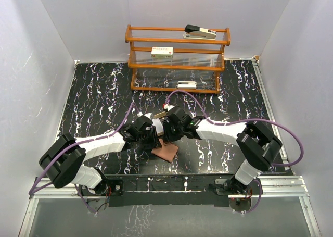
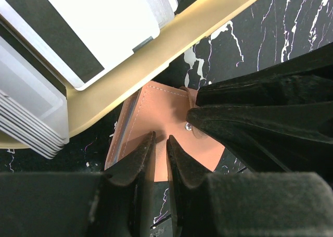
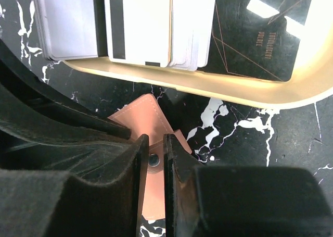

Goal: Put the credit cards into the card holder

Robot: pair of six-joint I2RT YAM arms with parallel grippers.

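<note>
The pinkish-tan card holder [image 1: 165,151] lies on the dark marbled table between my two arms. Its strap with a metal snap shows in the left wrist view beside the right gripper's dark fingers [image 2: 244,117]. My left gripper is shut on the card holder at its near side. My right gripper is part open, its fingers [image 3: 141,156] on either side of the strap and snap [image 3: 154,160]. No firm hold shows there. Several cards, among them white ones [image 3: 140,28] and a black one [image 3: 255,34], lie in a cream tray [image 3: 177,84].
Right behind the holder, the tray [image 2: 192,26] leaves little room around both grippers. At the back stands a wooden shelf [image 1: 177,67] with a stapler [image 1: 200,32] and a small box [image 1: 162,52]. Both table sides are clear.
</note>
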